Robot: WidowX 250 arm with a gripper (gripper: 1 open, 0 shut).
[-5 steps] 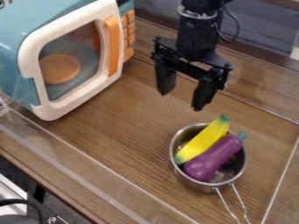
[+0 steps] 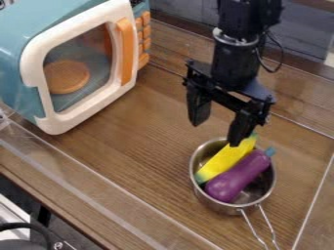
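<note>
My black gripper [image 2: 220,115] hangs open above a steel pot [image 2: 209,203], its right finger just over the upper end of a yellow banana [image 2: 220,160]. The banana lies in the pot beside a purple eggplant [image 2: 237,178]. Whether the right finger touches the banana cannot be told from this view.
A toy microwave [image 2: 53,29] with a blue body and open-looking white-framed front stands at the upper left. The wooden table [image 2: 131,146] is clear between it and the pot. A dark cable and white object lie at the lower left corner.
My gripper has moved downward and slightly toward the viewer, closer to the banana and pot. The pot, its contents and the microwave have not moved.
</note>
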